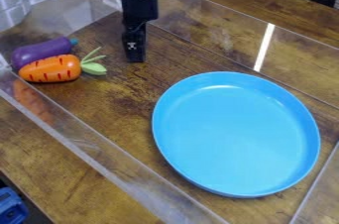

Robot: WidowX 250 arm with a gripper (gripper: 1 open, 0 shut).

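Observation:
My black gripper (135,40) hangs at the top centre-left of the camera view, low over the wooden table; whether its fingers are open or shut is unclear. To its lower left lie an orange toy carrot (51,68) with green leaves and a purple toy eggplant (43,52) just behind it. A large blue plate (236,132) takes up the lower right of the table, apart from both toys and from the gripper.
A clear plastic barrier runs round the work area. The wooden table (113,114) is bare between the toys and the plate and at the back right. A blue object (8,206) shows at the lower left corner, outside the barrier.

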